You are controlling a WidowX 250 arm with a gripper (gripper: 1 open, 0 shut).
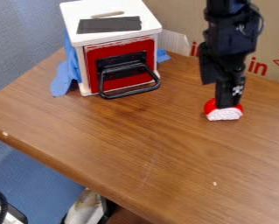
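My black gripper [228, 98] has its fingertips down at a small red and white object [223, 114] on the wooden table, at the right of the view. The tips cover the top of that object. Whether they are open or shut, and whether they touch it, I cannot tell.
A white toy oven with a red front [115, 61] stands at the back left on a blue cloth [63, 77], its black handle facing out. A cardboard panel is behind. The front and middle of the table [129, 157] are clear; the table's left edge drops away.
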